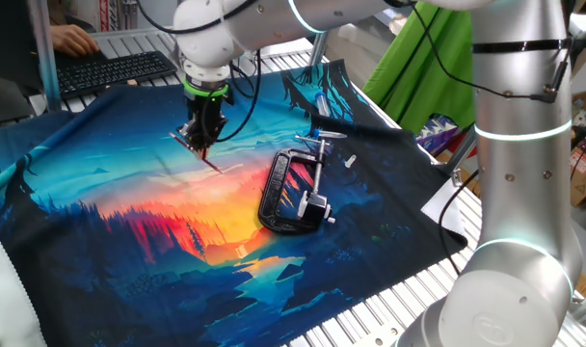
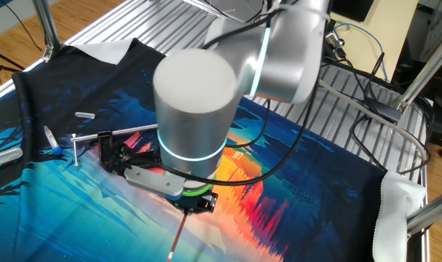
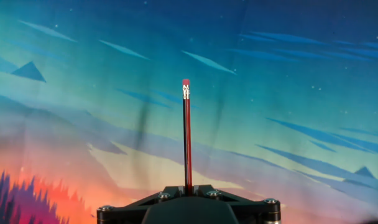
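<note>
A dark red pencil [image 3: 188, 137] with a silver ferrule and pink eraser is held in my gripper, whose fingers are shut around it. The eraser end points away from the fingers in the wrist view. In exterior view 1 the gripper [image 1: 202, 145] hangs above the printed cloth [image 1: 110, 260], left of a black clamp [image 1: 272, 198], and the pencil [image 1: 210, 165] slants down to the right. From the other side, the pencil [image 2: 177, 239] sticks out below the arm, which hides most of the gripper. Whether the pencil touches the cloth I cannot tell.
Right of the gripper lies the clamp with its metal screw. Near it are a small clear tube [image 2: 85, 115], a blue-capped tube [image 2: 52, 140] and a larger clear tube [image 2: 4, 157]. A keyboard [image 1: 115, 70] and a hand are at the back left. The cloth's front is clear.
</note>
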